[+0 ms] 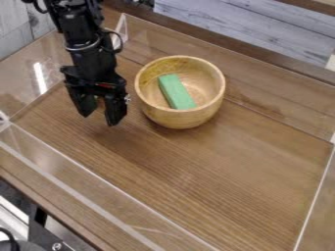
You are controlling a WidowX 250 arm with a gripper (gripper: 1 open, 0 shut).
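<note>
My black gripper (97, 110) stands open low over the wooden table at the upper left, just left of a yellow bowl. The bowl (193, 115) holds a green block (175, 92) lying inside it. Whatever lies behind or between my fingers is mostly hidden by the gripper and cannot be made out.
The wooden table (197, 186) is clear across its front and right. Pale edges border it at the left, back and right. A dark cable shows at the bottom left corner.
</note>
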